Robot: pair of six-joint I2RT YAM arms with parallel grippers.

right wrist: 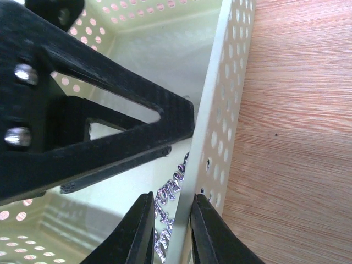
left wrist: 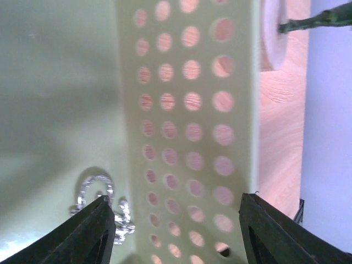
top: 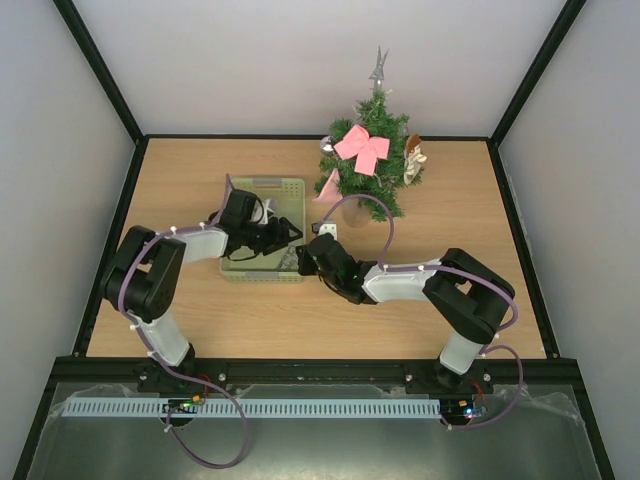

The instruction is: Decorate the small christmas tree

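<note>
The small christmas tree stands at the back right with a pink bow, a silver top and other ornaments. The green perforated basket holds silver glittery ornaments along its right wall. My left gripper is open inside the basket, over the ornament by that wall. My right gripper is at the basket's right rim, fingers part open around it; whether it grips the rim is unclear.
The table is clear to the right of the tree and left of the basket. The two arms are close together at the basket's right side.
</note>
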